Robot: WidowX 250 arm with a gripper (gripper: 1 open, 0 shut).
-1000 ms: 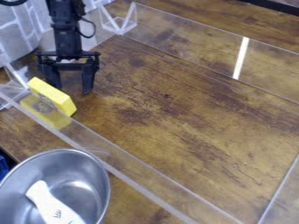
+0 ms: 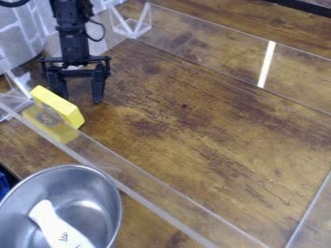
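My dark gripper [image 2: 76,89] hangs low at the upper left, open, its fingers pointing down over the wooden surface with nothing visible between them. Just below and to the left of it, a yellow block [image 2: 58,107] lies beside the clear plastic barrier.
Clear barriers edge the wooden floor [image 2: 195,126], whose middle is bare. A metal bowl [image 2: 91,203] holding a white object [image 2: 58,228] sits at the bottom left, outside the barrier. A white strip [image 2: 266,63] shows at the upper right. White padded material lines the upper left.
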